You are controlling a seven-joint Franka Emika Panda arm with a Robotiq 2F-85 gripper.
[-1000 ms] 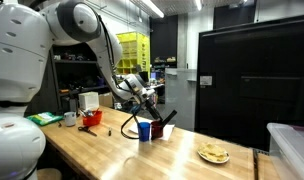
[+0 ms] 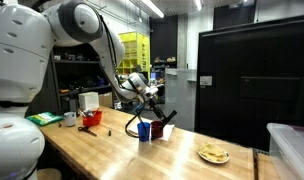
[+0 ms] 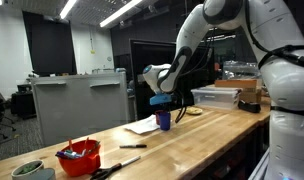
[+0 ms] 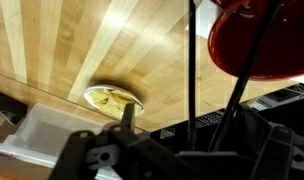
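Observation:
A red mug or bowl (image 2: 158,128) stands on the wooden table beside a blue cup (image 2: 144,131). In the wrist view the wide opening of the red vessel (image 4: 260,45) fills the upper right, partly hidden by a black cable. My gripper is open, with no object held between its fingers. Exterior view 1 puts the wrist just above the red vessel and the blue cup, and the fingertips are hard to make out there. From the other side, the blue cup (image 3: 165,120) hides part of the red vessel.
A plate of yellowish food (image 2: 213,153) lies to the right, by a clear plastic bin (image 2: 291,148). A red basket (image 3: 80,158) with tools and a green-filled bowl (image 3: 32,170) stand at the other end. White paper (image 3: 144,126) lies near the cups. The table's front is largely clear.

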